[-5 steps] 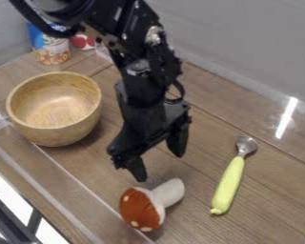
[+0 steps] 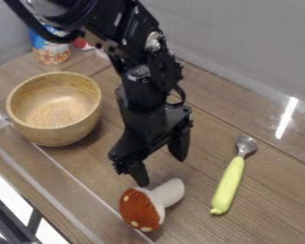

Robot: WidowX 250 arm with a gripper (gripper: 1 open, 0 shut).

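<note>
My black gripper [image 2: 159, 164] hangs over the middle of the wooden table, its two fingers spread open with nothing between them. Just below it, near the front, a toy mushroom [image 2: 141, 208] with an orange-red spotted cap and pale stem lies on its side. To the right lies a utensil with a yellow-green handle [image 2: 228, 184] and a metal head.
A wooden bowl [image 2: 54, 127] sits at the left. A can [image 2: 52, 51] stands at the back left by a red object. A pale wall borders the back. The table's left edge [image 2: 34, 183] runs along the front left.
</note>
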